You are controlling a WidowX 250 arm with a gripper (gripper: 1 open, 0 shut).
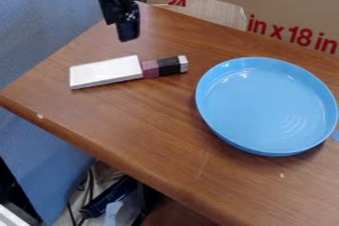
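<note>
My black gripper (127, 27) hangs at the top left, above the table and behind a long bar-shaped object (106, 71) with a white flat part and a pink and black end. Whether its fingers are apart or together is hard to make out. A light blue round plate (265, 106) lies on the right of the wooden table.
The wooden table (159, 151) has free room in front and at the back. A cardboard box (279, 2) with red print stands behind it. A blue surface and some clutter are below the table's left edge.
</note>
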